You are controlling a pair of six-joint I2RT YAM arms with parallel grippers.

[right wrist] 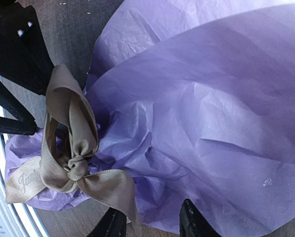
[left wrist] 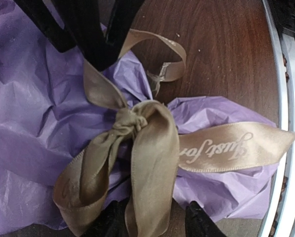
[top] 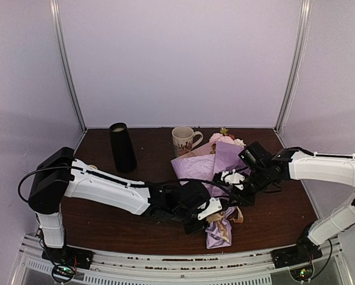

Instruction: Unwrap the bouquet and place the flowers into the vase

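Note:
The flower bouquet (top: 215, 157), in purple paper, lies on the table with its pink blooms (top: 222, 139) towards the back. A gold ribbon (left wrist: 152, 163) ties its stem end, which points to the front. My left gripper is open over the tie, the ribbon loop showing between its fingertips. Beside it, my right gripper also stands open at the purple wrapping, with one ribbon end by its left finger. Whether either touches the paper cannot be told. A tall black vase (top: 123, 151) stands upright at the back left.
A patterned mug (top: 184, 141) stands at the back, just left of the blooms. My left arm (top: 109, 191) stretches across the front of the table and mostly hides a cup. The grippers are close together; bare table (top: 269, 222) shows at the front right.

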